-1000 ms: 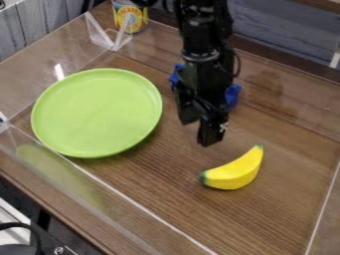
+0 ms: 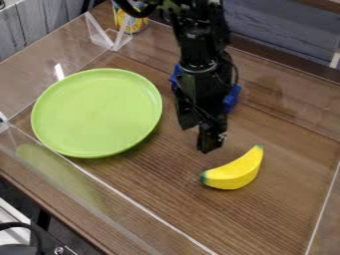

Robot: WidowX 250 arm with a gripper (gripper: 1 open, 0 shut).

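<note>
The black robot gripper hangs over the middle of the wooden surface, open, with nothing visible between its fingers. It is between a large green plate on the left and a yellow banana lying to the lower right, apart from both. A blue object sits behind the arm, which hides much of it.
A yellow can stands at the back left, near a white plastic piece. Clear panels border the surface, and black cables lie at the lower left. Bare wood is free at the right and bottom centre.
The arm and gripper have shifted and turned slightly over the last second, staying above the middle. The plate and banana have not moved.
</note>
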